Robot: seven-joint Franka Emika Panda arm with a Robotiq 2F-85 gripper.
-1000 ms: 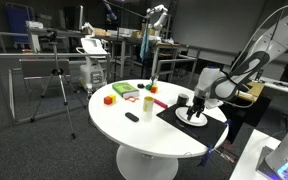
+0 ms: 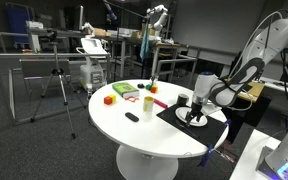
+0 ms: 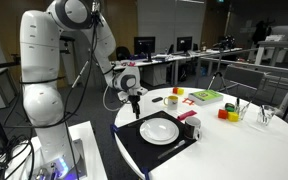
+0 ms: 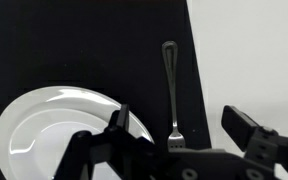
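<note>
In the wrist view a silver fork (image 4: 171,85) lies on the black mat (image 4: 104,40), its handle pointing to the top of the view and its tines near the fingers. My gripper stands open above it, one finger on each side of the fork's line, with nothing held. A white plate (image 4: 59,135) sits on the mat to the left, partly covered by the left finger. Exterior view 2 shows the whole plate (image 3: 159,131), empty, on the mat.
A mug (image 3: 193,127) stands by the plate. Another utensil (image 3: 171,152) lies on the mat across the plate from my arm. A yellow cup (image 2: 148,104), a dark object (image 2: 132,117) and a green box (image 2: 123,88) are farther off. Bare white table (image 2: 164,138) lies near the front.
My arm has shifted slightly in exterior view 1, a little to the left and down. The plate, mug and other table objects look unmoved.
</note>
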